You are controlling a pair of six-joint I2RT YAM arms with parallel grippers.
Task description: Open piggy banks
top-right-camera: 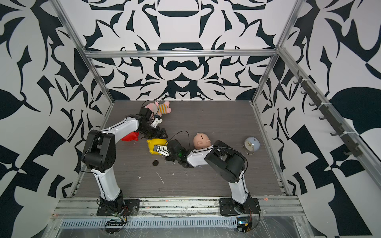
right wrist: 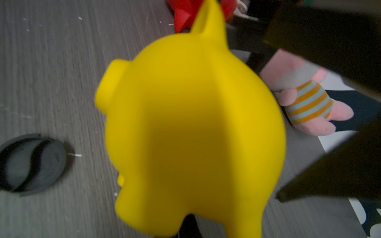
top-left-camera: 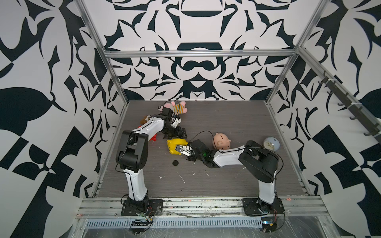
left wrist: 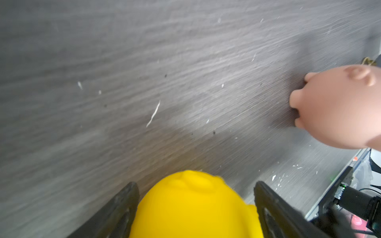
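Observation:
A yellow piggy bank (top-left-camera: 174, 143) is at the table's middle; it fills much of the right wrist view. My left gripper stands open above it, its fingertips either side of its top in that wrist view. My right gripper (top-right-camera: 160, 150) is at the yellow bank's front right, partly hidden; I cannot see clearly what is between its fingers. A dark round plug (right wrist: 31, 162) lies on the table beside the bank. A pink piggy bank (top-right-camera: 201, 140) stands to the right.
A pink striped plush toy (top-left-camera: 179, 108) lies at the back left, with a red object (top-right-camera: 131, 136) partly behind my left arm. A pale round object (top-right-camera: 251, 144) is at the far right. The back right of the table is clear.

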